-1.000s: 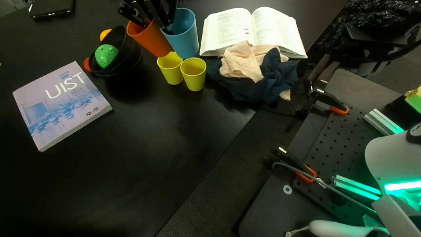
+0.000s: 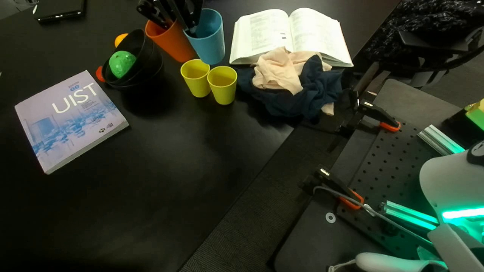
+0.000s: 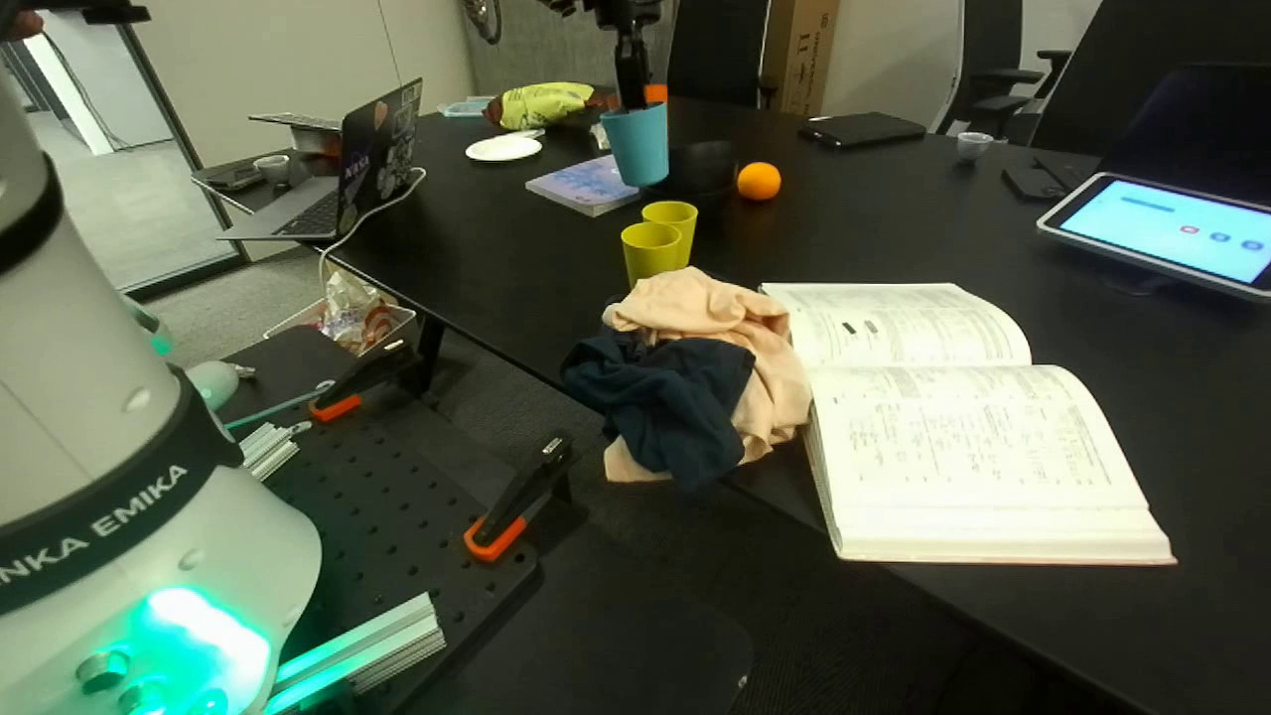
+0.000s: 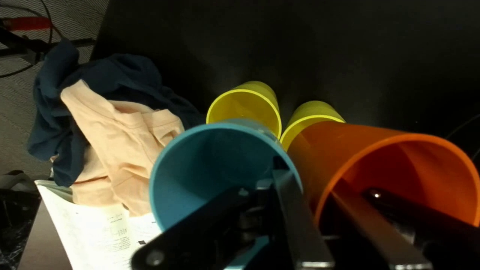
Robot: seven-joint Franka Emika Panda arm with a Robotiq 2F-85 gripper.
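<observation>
In exterior view 1 a blue cup and an orange cup are side by side at the top, both tilted. My gripper is shut on their adjoining walls; one finger reaches into the blue cup, the other into the orange cup. Exterior view 2 shows the blue cup apparently held above the table, mostly hiding the orange one. Two yellow cups stand upright close by, partly covered by the held cups in the wrist view.
Black bowls hold a green ball, with an orange fruit beside them. Crumpled cloths lie against an open book. A closed UIST book lies left. The table's front middle is clear.
The blue and orange cups have shifted slightly up and left in exterior view 1, together with the gripper. Everything else there looks still.
</observation>
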